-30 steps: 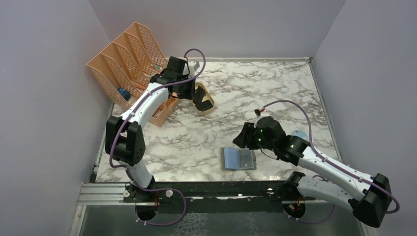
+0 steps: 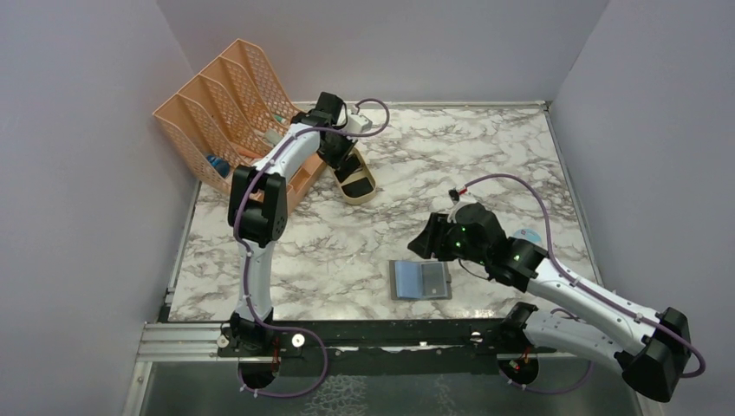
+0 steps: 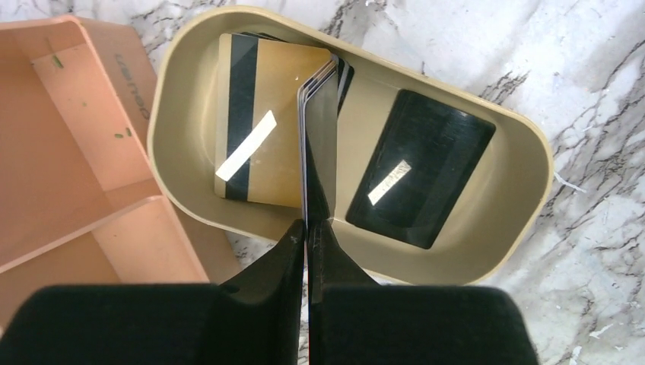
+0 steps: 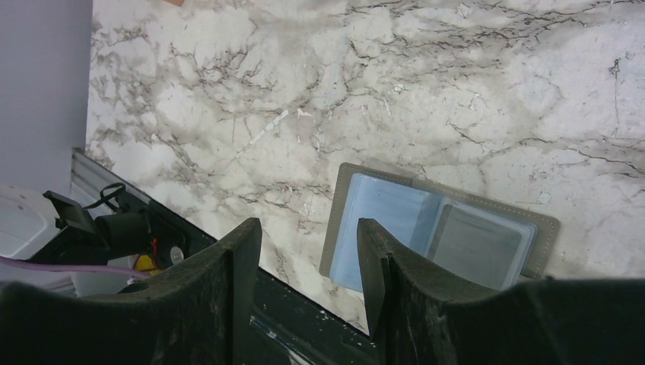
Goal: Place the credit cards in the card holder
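Note:
My left gripper is shut on a dark card (image 3: 321, 152), which stands edge-on above the beige box; its edge looks layered, so I cannot tell whether it is one card or several. Under it in the box lies a gold card (image 3: 262, 122) with a dark stripe and white tape, and another card peeks out beneath. A black card (image 3: 430, 163) lies flat at the box's other end. The card holder (image 4: 388, 213), with blue and clear sleeves, lies opened flat near the table's front edge. Beside and above it, my right gripper is open and empty.
The beige box (image 3: 541, 194) stands against an orange file rack (image 2: 204, 104) at the back left. A round, pale blue disc (image 2: 527, 236) lies near the right arm. The marble table (image 2: 451, 156) is clear between the box and the holder.
My left arm has swung rightward and the gripper shifted over the box. The right arm is almost still.

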